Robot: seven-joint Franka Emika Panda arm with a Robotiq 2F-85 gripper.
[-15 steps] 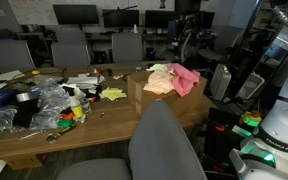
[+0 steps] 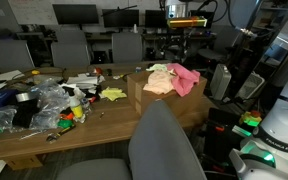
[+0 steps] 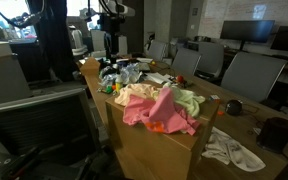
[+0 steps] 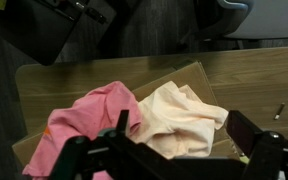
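My gripper is open, its two dark fingers apart at the bottom of the wrist view with no object held between them. Below it lie a pink cloth (image 4: 84, 122) on the left and a cream cloth (image 4: 176, 112) closer to the middle. Both cloths rest on a cardboard box (image 2: 136, 92); its edge shows around them from above. In the second exterior view the pink cloth (image 3: 162, 108) drapes over the box's near side, alongside a pale green cloth (image 3: 189, 101). The gripper hangs well above the cloths, touching none.
Clear plastic bags (image 2: 52, 103), a yellow cloth (image 2: 113, 94) and bottles (image 2: 76, 105) crowd the long wooden table (image 2: 104, 128). A white cloth (image 3: 232, 150) lies beyond the box. Office chairs (image 2: 127, 47) line the far side.
In the first exterior view, the arm's hand has shifted and turned above the box. The cloths and box have not moved.
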